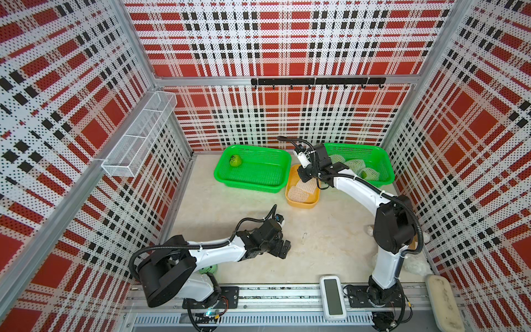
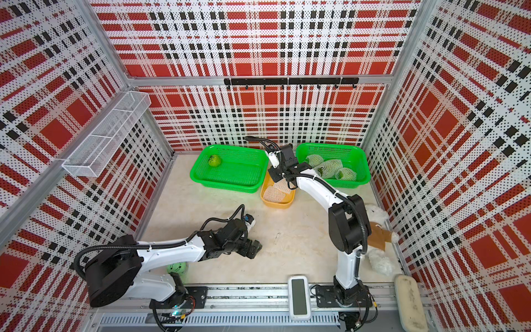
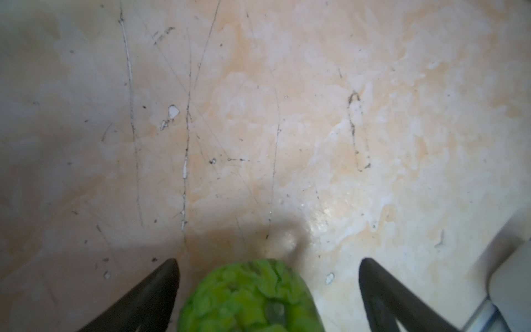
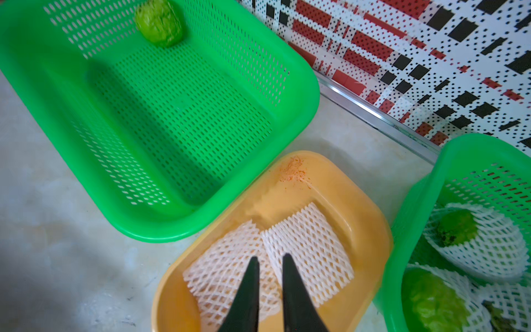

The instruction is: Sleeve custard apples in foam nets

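Note:
In the left wrist view a green custard apple (image 3: 254, 301) sits between the parted fingers of my left gripper (image 1: 281, 234), with a gap showing on its right side. The top views do not show this fruit. My right gripper is over the orange tray (image 4: 296, 168), its fingertips a narrow gap apart and nothing seen between them. Beneath lie two flat white foam nets, one on the left (image 4: 229, 265) and one on the right (image 4: 309, 249). Another custard apple (image 4: 158, 23) rests in the far left corner of the left green basket (image 4: 182, 132).
At the back right, a second green basket (image 2: 358, 157) contains several custard apples in foam nets (image 2: 330, 168). A white handheld device (image 1: 333, 297) lies at the front edge. Bags and a brown item (image 2: 380, 236) are at the right wall. The table's middle is clear.

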